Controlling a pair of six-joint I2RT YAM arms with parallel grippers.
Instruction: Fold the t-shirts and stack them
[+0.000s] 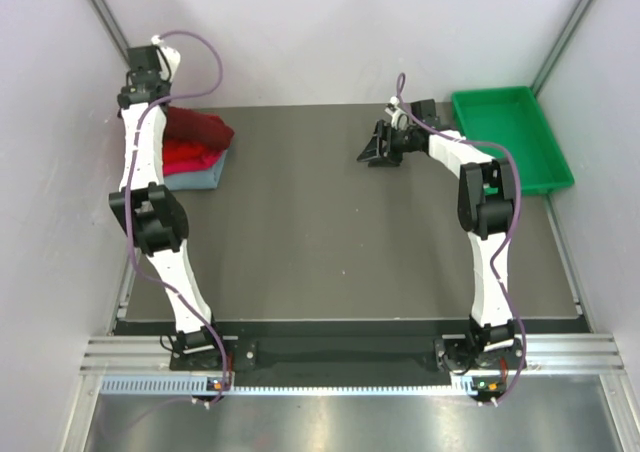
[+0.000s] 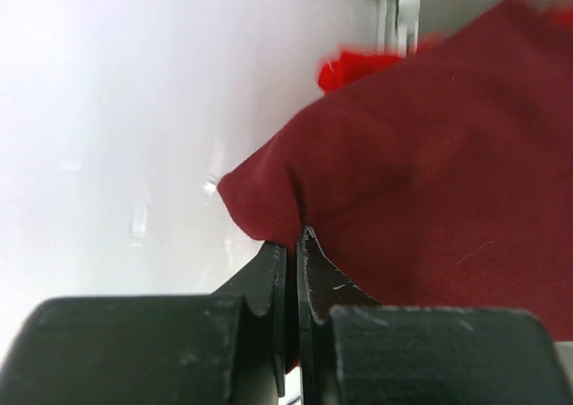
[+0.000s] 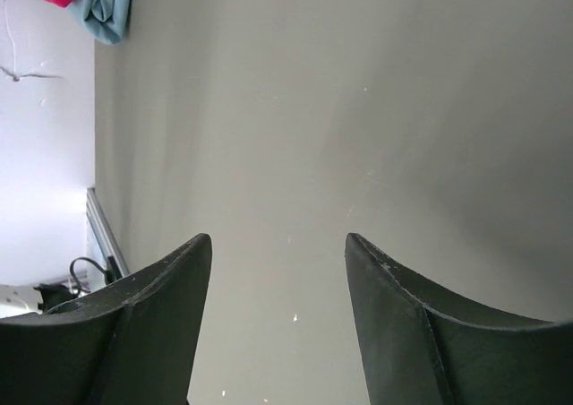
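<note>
Against the left wall lies a stack of folded shirts. Its top piece is a dark red shirt [image 1: 208,128], with a bright red and pinkish layer [image 1: 188,156] beneath and a blue-grey one [image 1: 208,177] at the bottom. My left gripper is shut on a bunched edge of the dark red shirt [image 2: 439,172], at the stack's wall side. Some bright red cloth [image 2: 354,68] shows behind it. Over bare table, my right gripper hangs open, well away from the stack; nothing is between its fingers.
A green tray [image 1: 463,109], empty as far as it shows, sits at the far right behind the right arm. The grey table [image 1: 290,232] is bare through the middle. White walls close in the left, back and right sides.
</note>
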